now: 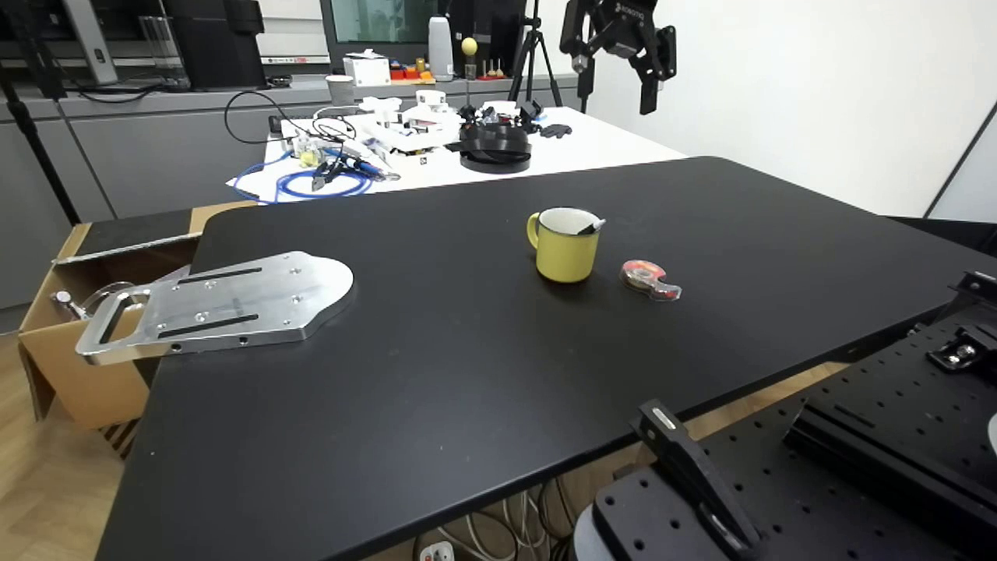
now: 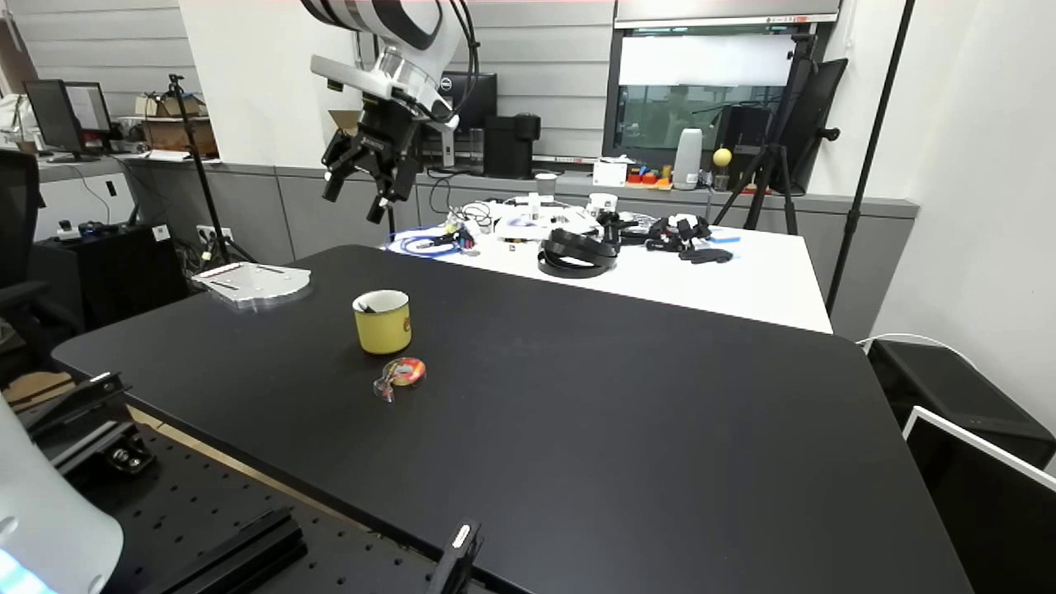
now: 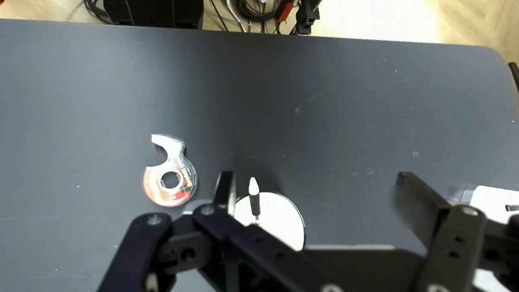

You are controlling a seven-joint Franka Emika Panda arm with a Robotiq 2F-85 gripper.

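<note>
A yellow mug (image 1: 566, 254) with a white inside stands upright on the black table, and a dark marker (image 3: 255, 199) with a pale tip leans in it. Close beside the mug lies a clear tape dispenser (image 1: 646, 277) with a red-orange roll. My gripper (image 2: 355, 203) hangs well above the table, open, nothing between its fingers. In the wrist view the mug (image 3: 279, 219) shows behind the left finger (image 3: 224, 190), partly covered by the gripper's body, while the dispenser (image 3: 176, 180) is left of that finger, in plain sight.
A silver metal plate (image 1: 238, 298) lies at the table's left edge, jutting over it, above a cardboard box (image 1: 103, 365). Behind stands a white table (image 1: 617, 145) cluttered with cables and parts. Much of the black table (image 2: 643, 426) is bare.
</note>
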